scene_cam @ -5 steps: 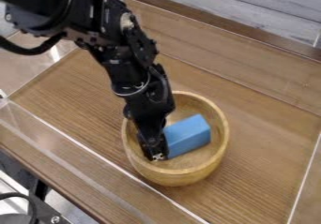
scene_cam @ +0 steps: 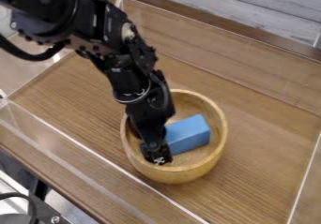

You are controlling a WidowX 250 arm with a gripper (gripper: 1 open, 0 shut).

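A yellow bowl (scene_cam: pixel 189 167) sits on the wooden table, holding a blue block (scene_cam: pixel 189 131) in its right half. My black gripper (scene_cam: pixel 153 139) reaches down from the upper left into the left part of the bowl, beside the block. Its fingertips are dark against the bowl's shadowed inside, and I cannot see clearly whether anything else lies between them.
Bare wooden table (scene_cam: pixel 257 68) surrounds the bowl, with free room at the back and to the right. A black cable loops at the lower left corner.
The gripper has shifted slightly within the bowl, its fingertips now a little lower. The bowl and block look nearly unchanged.
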